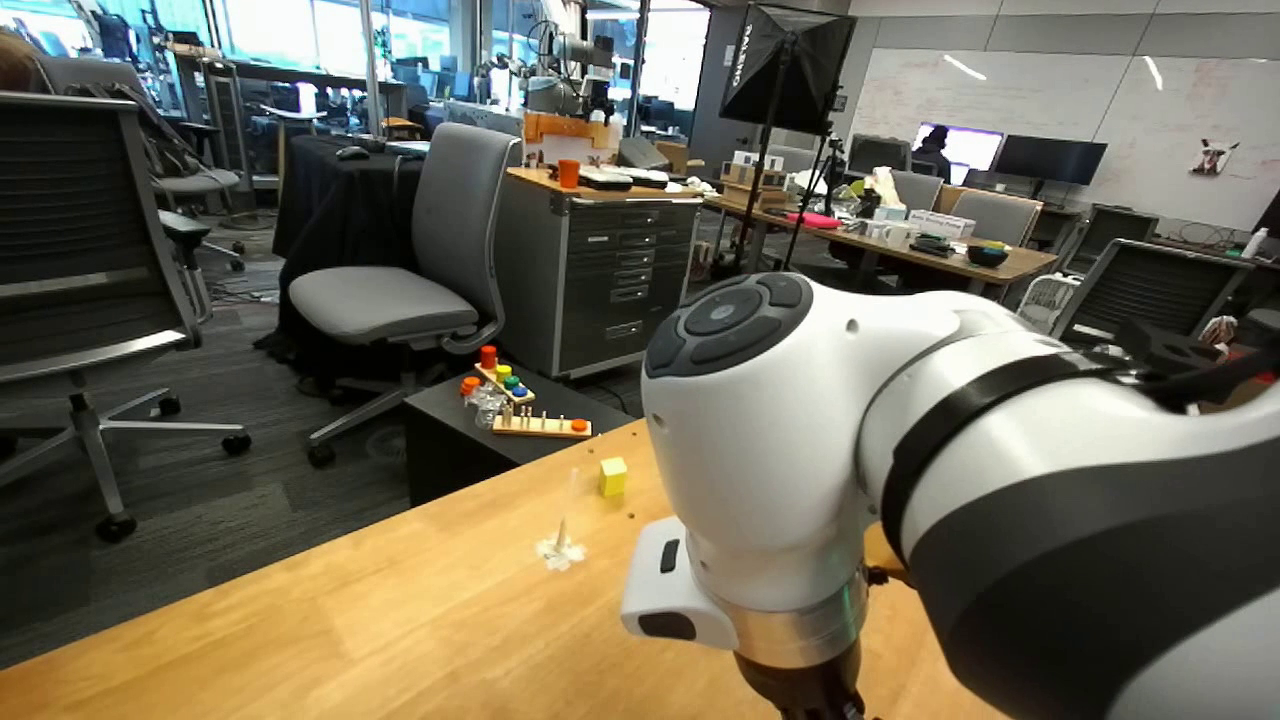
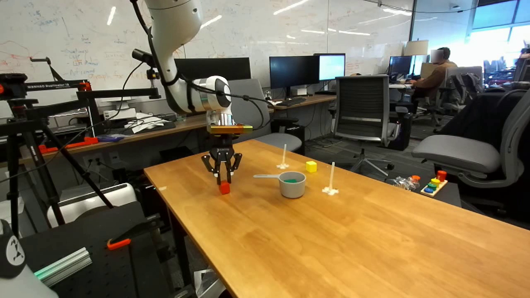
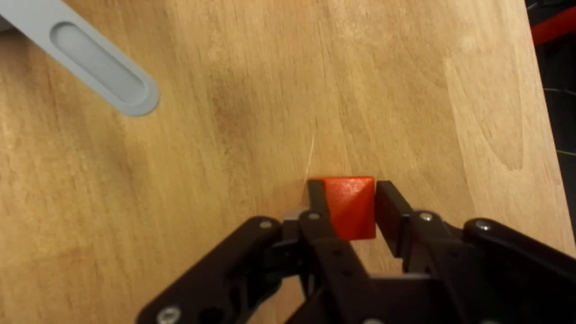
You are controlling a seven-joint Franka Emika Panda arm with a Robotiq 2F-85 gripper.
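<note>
A small red block (image 3: 351,208) is pinched between the fingers of my gripper in the wrist view. From the second exterior view, the same red block (image 2: 224,188) shows beneath the gripper (image 2: 224,179), close to the tabletop; whether it touches the wood I cannot tell. To its right stands a grey measuring cup (image 2: 292,186) with something green inside, its handle (image 3: 102,65) pointing towards my gripper. In the first exterior view the arm hides the block and the fingertips.
Two thin upright sticks, a nearer one (image 2: 331,176) and a farther one (image 2: 284,156), rise from the table beyond the cup. Between them sits a yellow block (image 2: 311,166). The table's front half (image 2: 377,243) is bare. A table edge runs close to the gripper.
</note>
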